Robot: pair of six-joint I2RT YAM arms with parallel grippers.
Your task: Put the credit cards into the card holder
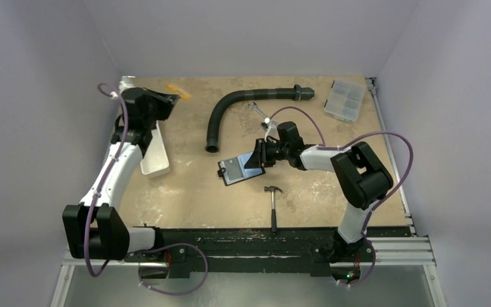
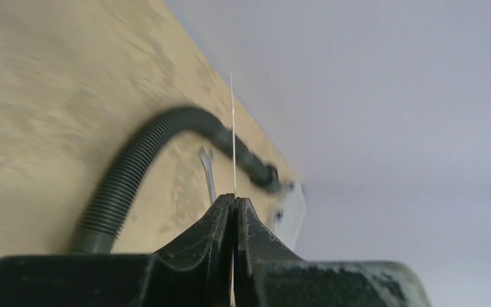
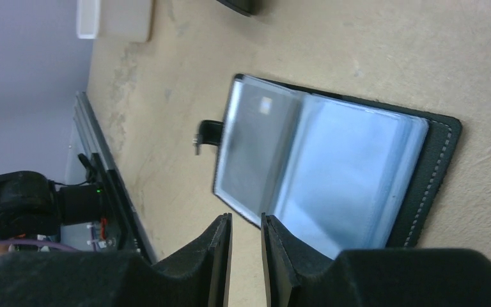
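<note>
An orange credit card is raised over the upper left of the table in the top view. My left gripper is shut on it. The left wrist view shows the card edge-on, a thin pale line rising from the closed fingertips. On the table lies the card holder, opened flat, with clear plastic sleeves and a black stitched border. My right gripper is at its near edge in the right wrist view, fingers a narrow gap apart and nothing visible between them.
A white tray stands at the left, partly under the left arm. A black hose, a wrench and a clear box lie farther back. Nearer the front edge is a hammer. Table between tray and holder is clear.
</note>
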